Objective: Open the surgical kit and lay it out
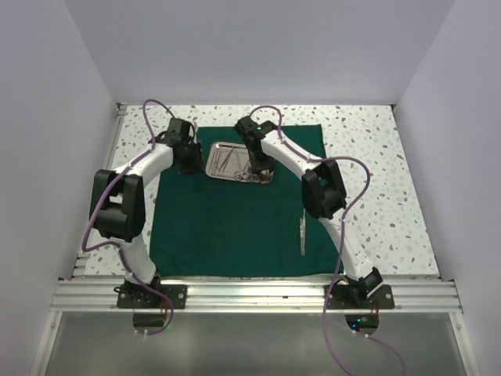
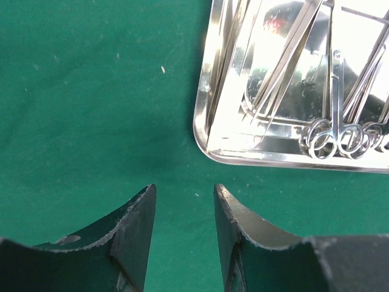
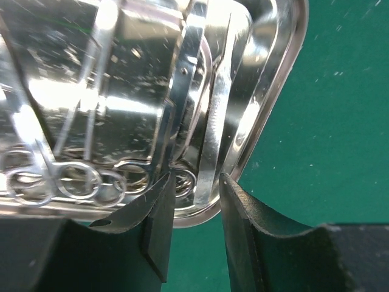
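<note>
A shiny metal tray (image 1: 221, 177) rests on the green cloth (image 1: 227, 227), holding scissor-like instruments and tweezers. Just outside the tray's left corner, my left gripper is open over bare cloth. My right gripper hangs over the tray's right end, its fingers apart. A flat metal handle (image 3: 213, 134) runs down between its fingertips, with no grip on it showing. Left of that handle lie ringed scissors (image 3: 79, 179) and a dark-shanked ringed instrument (image 3: 181, 82). Tweezers (image 2: 285, 61) lie at the tray's left side in the left wrist view.
Two slim metal instruments (image 1: 303, 235) lie on the cloth at the right, beside the right arm. The cloth's middle and front are bare. Speckled table (image 1: 383, 196) shows clear to the right.
</note>
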